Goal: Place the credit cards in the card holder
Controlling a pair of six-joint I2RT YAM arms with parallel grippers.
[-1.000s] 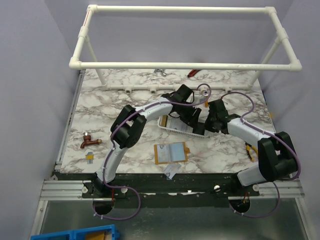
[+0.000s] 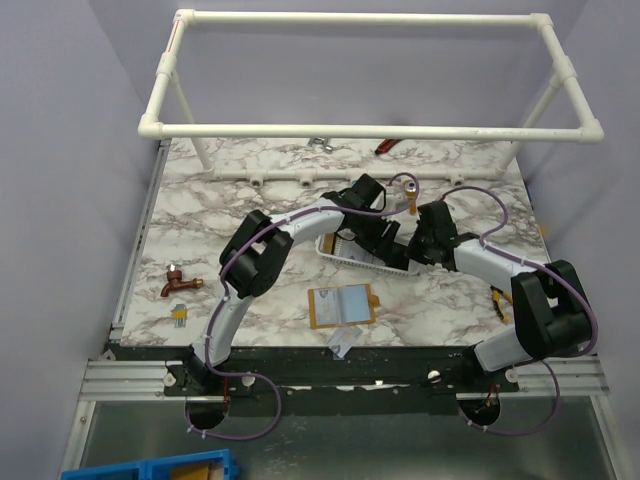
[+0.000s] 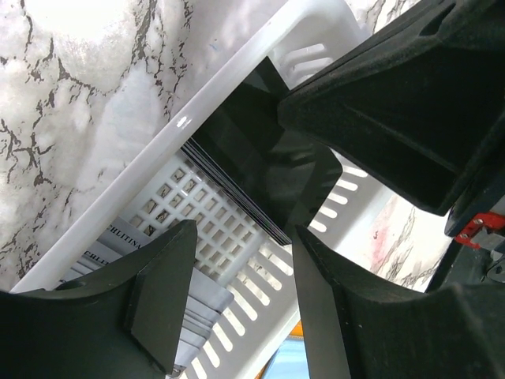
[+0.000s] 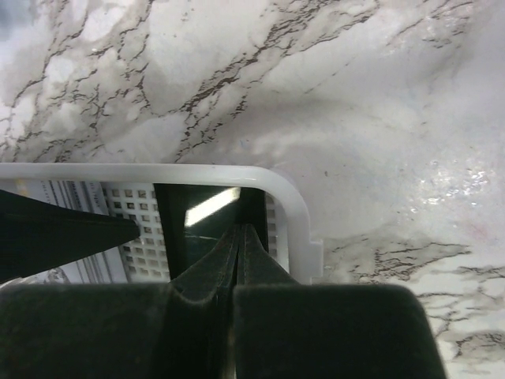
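Observation:
Black cards [image 3: 272, 150] lie at one end of a white slotted basket [image 3: 146, 170], their stacked edges showing in the left wrist view. My left gripper is open over that stack; its fingertips stand either side of the cards' near edge, and whether they touch it I cannot tell. Grey cards [image 3: 197, 308] lie farther along the basket, partly behind a left finger. At the basket's end my right gripper is shut above the black cards, nothing visible between its fingers. A brown-edged open holder [image 2: 342, 306], probably the card holder, lies flat in front of the basket.
A pale paper-like piece [image 2: 344, 341] lies below the holder. The brown tap [image 2: 180, 281] and a small yellow-grey item [image 2: 179, 315] are far left. A white pipe frame [image 2: 370, 132] spans the back. Marble table is clear left of the holder.
My left gripper has shifted slightly left and down. My right gripper stays almost in place.

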